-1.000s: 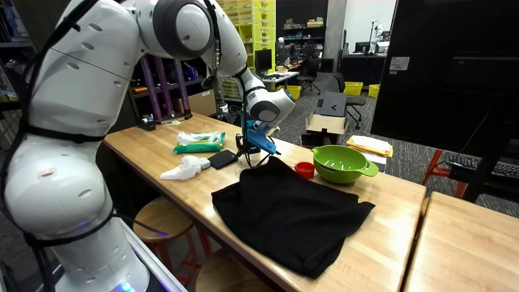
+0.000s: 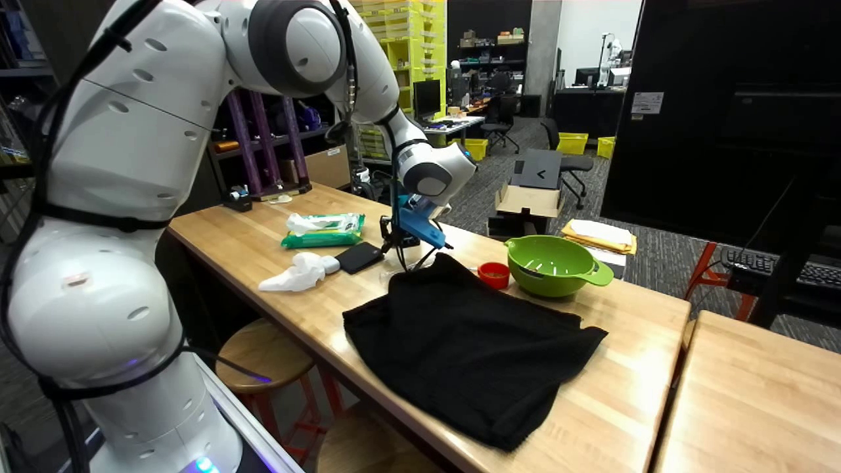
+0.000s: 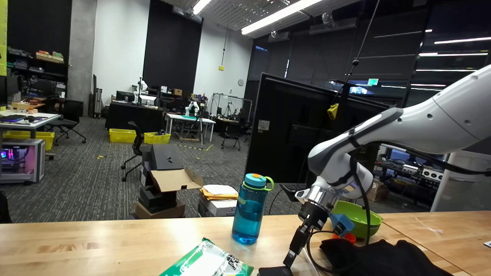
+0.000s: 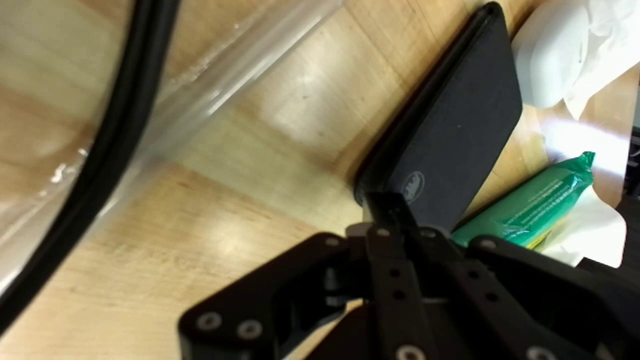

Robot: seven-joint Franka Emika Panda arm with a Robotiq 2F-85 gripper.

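Observation:
A black wallet-like case [image 4: 462, 120] with a round emblem lies flat on the wooden table. Over its near end, in the wrist view, the fingertips of my gripper are together, with nothing visible between them. Exterior view 2 has the gripper [image 3: 289, 261] tilted down, its tips at the edge of the black case [image 3: 275, 271]. From the other side, the case [image 2: 359, 257] sits just left of the gripper, whose tips are hard to make out there.
Beside the case are a white rounded item [image 4: 552, 57], white tissue [image 2: 293, 274] and a green wipes pack [image 2: 323, 231]. A black cloth [image 2: 473, 339], red cup [image 2: 494, 274] and green colander [image 2: 556, 264] occupy the other side. A blue bottle [image 3: 249, 211] stands behind. Clear plastic [image 4: 240, 78] lies nearby.
The black case and the white item beside it have shifted very slightly left in exterior view 1. The arm has hardly moved.

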